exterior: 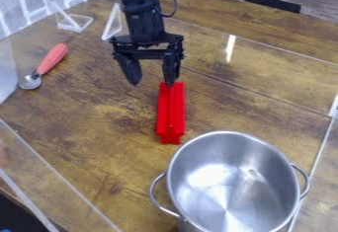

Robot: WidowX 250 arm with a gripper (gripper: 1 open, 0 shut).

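Note:
My black gripper (150, 70) hangs open above the table, its fingers pointing down, one of them just over the top end of a red elongated object (172, 116). That object lies lengthwise near the middle of the table. A large steel pot (235, 185) with two handles stands at the lower right, below the red object.
A spoon with a red handle (53, 57) lies at the upper left. The wooden table (93, 127) is mostly clear on the left and right. Two clear plastic triangular frames stand at the back left, in front of a white brick wall.

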